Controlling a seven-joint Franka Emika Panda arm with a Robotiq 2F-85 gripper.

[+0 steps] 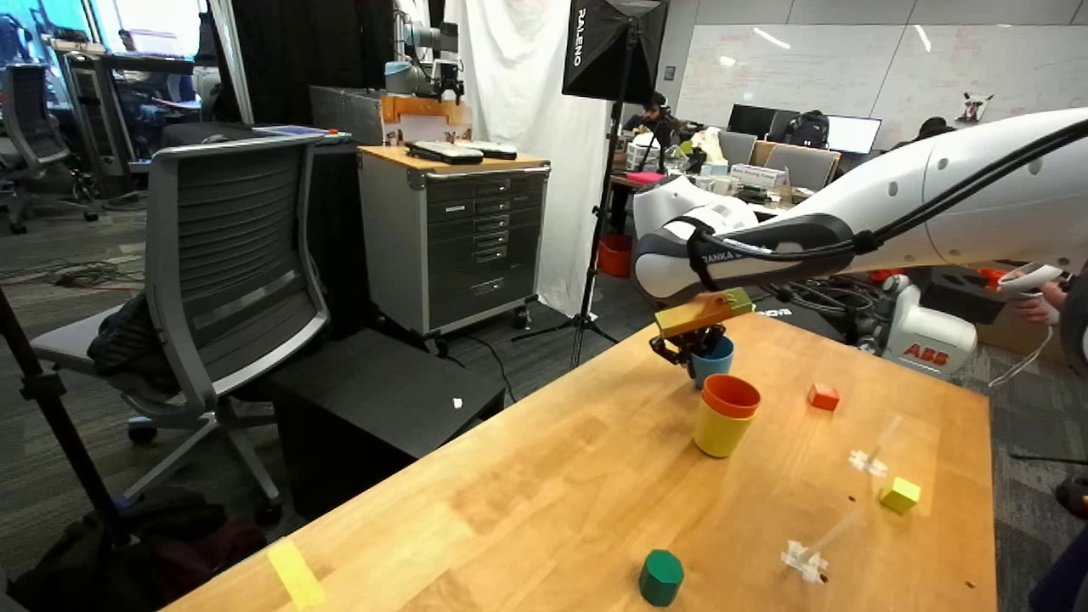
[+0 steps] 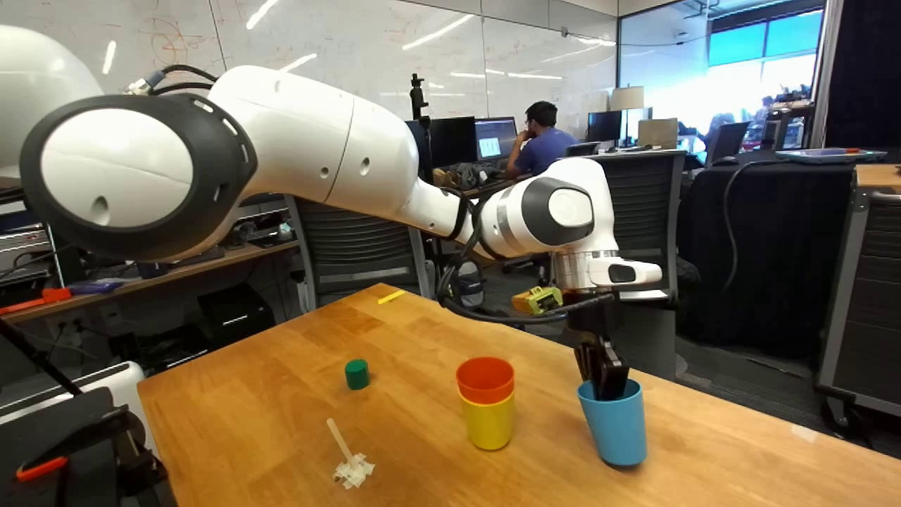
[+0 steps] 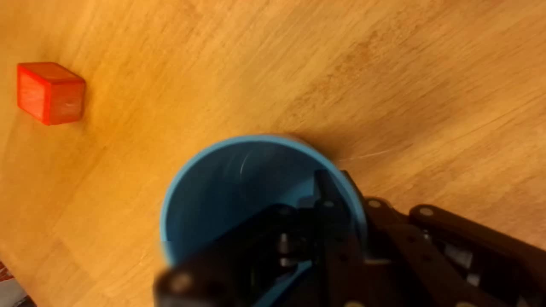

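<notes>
The blue cup stands on the table near its edge, in all three views. My gripper is shut on the cup's wall, one finger inside the cup and the other against its outer side. From the second exterior view, the dark fingers reach down at the cup's rim. Beside it an orange cup sits nested in a yellow cup, apart from my gripper. In the wrist view the visible inside of the blue cup looks empty, though the fingers cover part of it.
A red block, a yellow block and a green block lie apart on the table. Two clear sticks rise from white tape patches. The table's near-left stretch is mostly bare.
</notes>
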